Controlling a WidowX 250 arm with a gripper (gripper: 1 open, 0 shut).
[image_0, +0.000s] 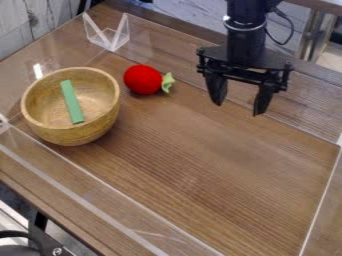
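Note:
My black gripper (242, 98) hangs over the upper right of the wooden table, its two fingers spread wide and open, nothing between them. To its left lies a red, round plush-looking object (143, 79) with a green tip. A wooden bowl (100, 125) sits at the left, holding a green stick-shaped object (71, 103).
A clear plastic holder (110, 35) stands at the back left. The middle and front of the table (201, 190) are bare. Dark cables show at the lower left corner.

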